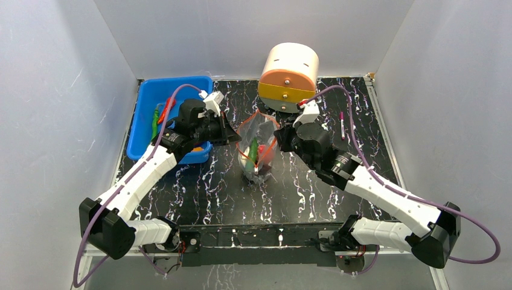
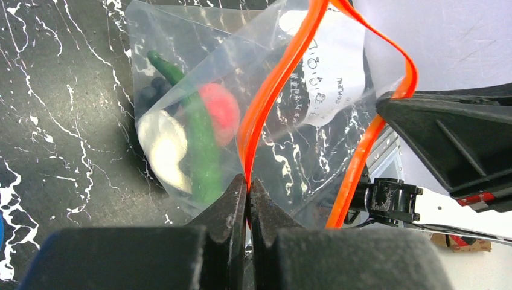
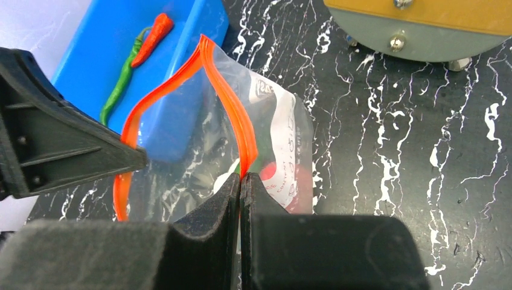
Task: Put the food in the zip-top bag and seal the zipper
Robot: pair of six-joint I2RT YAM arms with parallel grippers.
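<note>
A clear zip top bag with an orange rim hangs between my two grippers, its mouth spread apart. Inside it are a green cucumber-like piece, a red round piece, a pale piece and dark small pieces. My left gripper is shut on the orange rim at one side of the mouth. On the opposite side, my right gripper is shut on the rim too. In the right wrist view most of the food is hidden behind the fingers and the bag's printed white label.
The blue bin at the left holds a green chili and a red chili. A rounded bread-box-like container stands behind the bag. A pink marker lies at right. The table's front is clear.
</note>
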